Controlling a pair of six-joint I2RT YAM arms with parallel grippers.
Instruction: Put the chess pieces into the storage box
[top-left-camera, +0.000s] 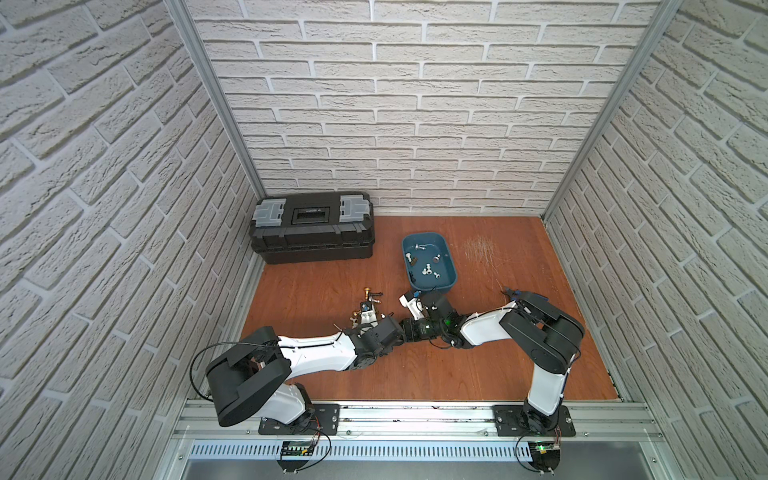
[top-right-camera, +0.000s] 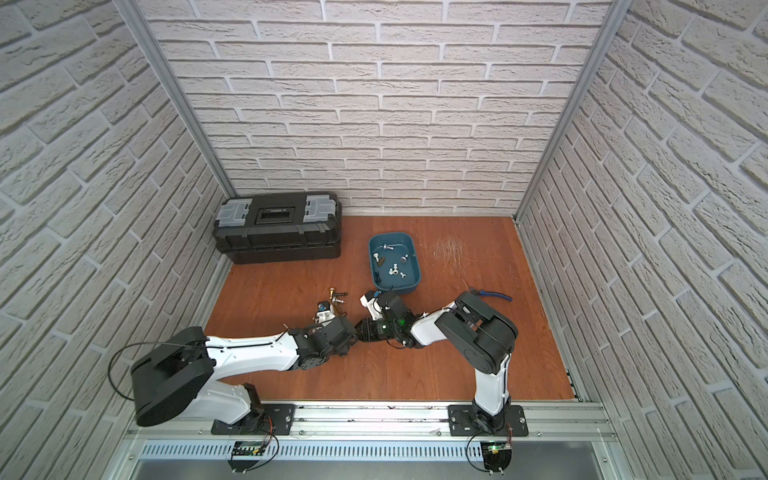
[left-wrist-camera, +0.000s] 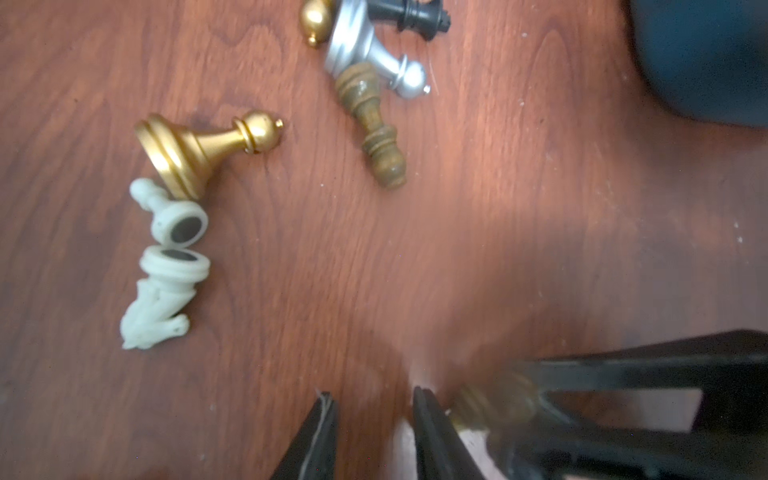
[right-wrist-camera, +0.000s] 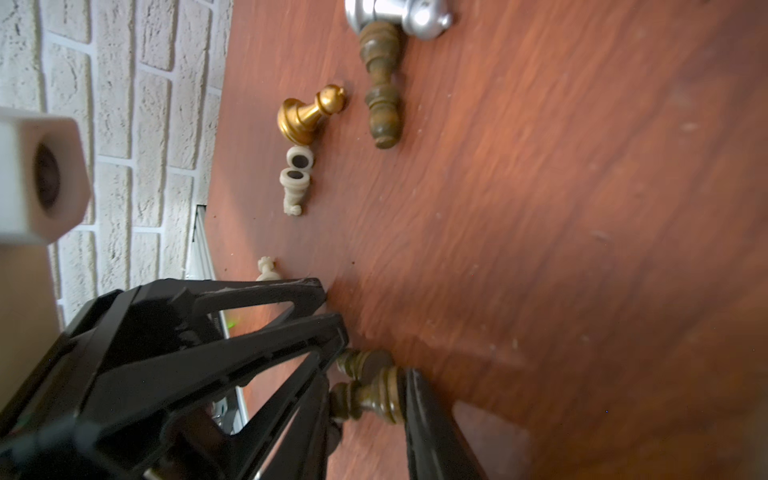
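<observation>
My right gripper is shut on a dark wooden chess piece (right-wrist-camera: 376, 392), low over the table, with another wooden piece beside it. My left gripper stands part open beside the right one, nothing visible between its fingertips. Lying pieces in the left wrist view include a gold pawn (left-wrist-camera: 200, 148), a white knight (left-wrist-camera: 160, 308), a white pawn (left-wrist-camera: 172, 216), a wooden piece (left-wrist-camera: 368, 120), a silver piece (left-wrist-camera: 384, 64) and a black piece (left-wrist-camera: 420, 16). The blue box (top-left-camera: 448, 260) behind the right gripper holds several small pieces.
A black toolbox (top-left-camera: 312, 240) stands at the back left. A blue object (top-right-camera: 496, 294) lies at the right of the table. The back right of the table is clear; brick-patterned walls surround it.
</observation>
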